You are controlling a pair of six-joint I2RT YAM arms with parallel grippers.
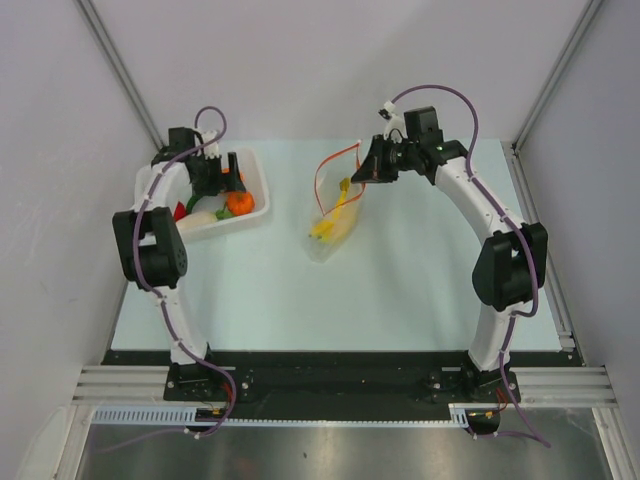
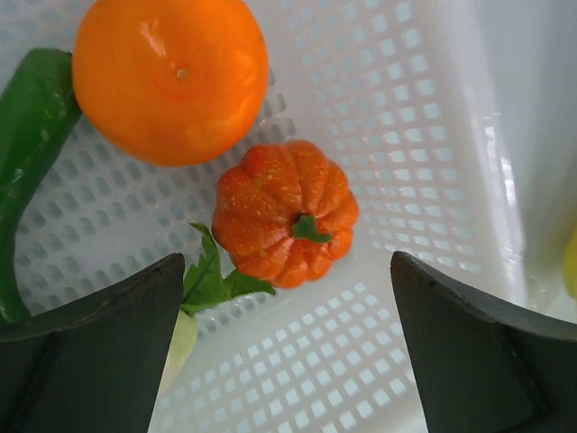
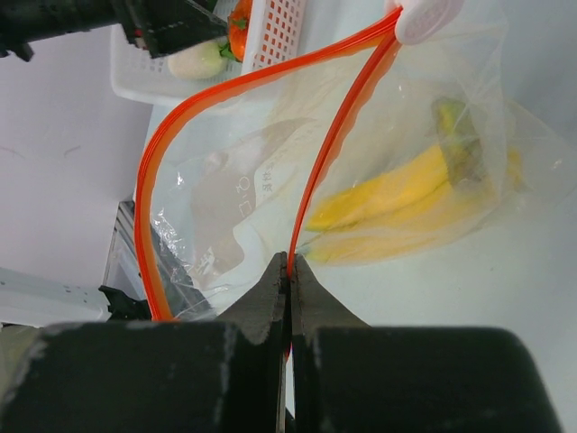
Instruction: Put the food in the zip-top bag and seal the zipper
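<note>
My left gripper (image 1: 222, 172) hangs open over the white plastic basket (image 2: 455, 99). Below it, in the left wrist view, lie a small orange pumpkin (image 2: 270, 207), an orange fruit (image 2: 167, 68), a long green vegetable (image 2: 32, 153) and a pale vegetable partly hidden by the fingers. My right gripper is shut on the orange zipper edge of the clear bag (image 3: 216, 216), holding the mouth partly open. Bananas (image 3: 379, 194) lie inside the bag, in the middle of the table.
The white table (image 1: 420, 280) is clear in front of the bag and to its right. The basket stands at the back left, with the bag to its right.
</note>
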